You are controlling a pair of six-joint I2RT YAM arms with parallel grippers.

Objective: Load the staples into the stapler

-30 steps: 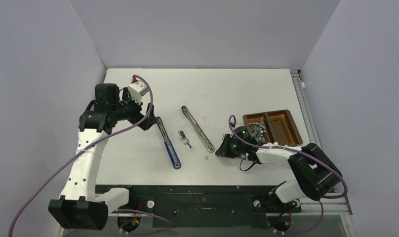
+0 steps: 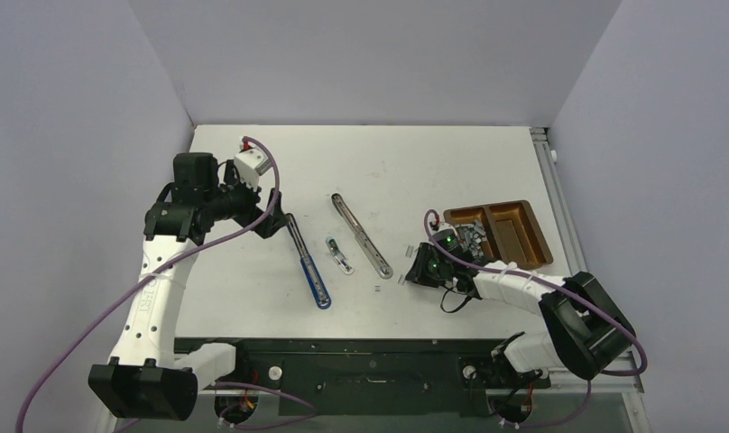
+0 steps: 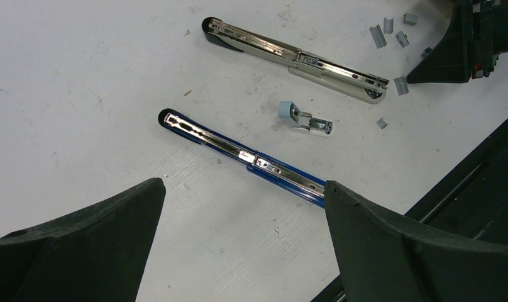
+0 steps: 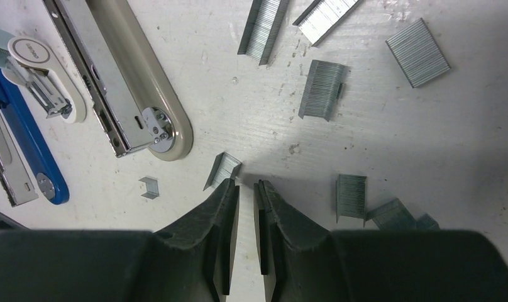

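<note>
Three opened staplers lie on the table: a beige long one point(image 2: 361, 234), a blue long one point(image 2: 307, 262) and a small pale one point(image 2: 339, 256). Several staple strips lie right of the beige one, among them a short strip point(image 4: 224, 168) just beyond the right gripper, whose fingertips are low over the table and slightly apart. I cannot make out anything held between them. My left gripper hangs open above the left side of the table, over the blue stapler, with nothing between its fingers.
A brown two-compartment tray point(image 2: 519, 242) with staples in one compartment sits behind the right gripper. The back of the table point(image 2: 370, 158) is clear. The table's front edge borders a dark panel.
My right gripper and arm have shifted a little to the right, away from the beige stapler. The left arm is still.
</note>
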